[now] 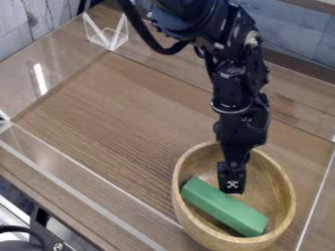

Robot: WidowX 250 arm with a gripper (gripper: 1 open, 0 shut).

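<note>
A wooden bowl (269,178) stands at the lower right of the table, holding a long green block (222,208) that lies diagonally in its left and lower part. My black gripper (233,181) reaches down into the back of the bowl, above and to the right of the block's upper end. It is open, and I see nothing held in it.
The wooden table (98,118) is clear to the left of the bowl. A clear plastic object (108,29) sits near the back left edge. A raised wall runs along the back, and cables lie at the lower left.
</note>
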